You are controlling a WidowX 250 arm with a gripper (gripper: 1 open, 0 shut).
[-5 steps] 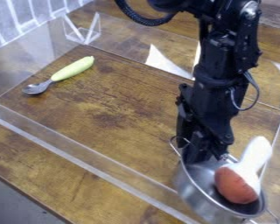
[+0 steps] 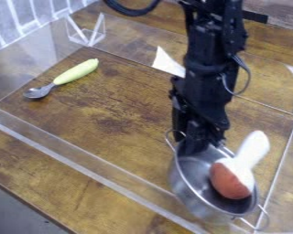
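Observation:
My black gripper (image 2: 198,137) reaches down to the far rim of a steel pot (image 2: 204,201) at the lower right; its fingertips are mostly hidden at the rim and seem shut on it. In the pot lies a white-handled object (image 2: 249,154) with a reddish-brown rounded end (image 2: 231,183), leaning on the right side.
A spoon (image 2: 40,90) with a pale green corn-like handle lies at the left on the wooden table (image 2: 88,137). Clear plastic barriers edge the workspace. The table's middle is clear.
My gripper and the pot, with the object inside, have shifted left by a small amount.

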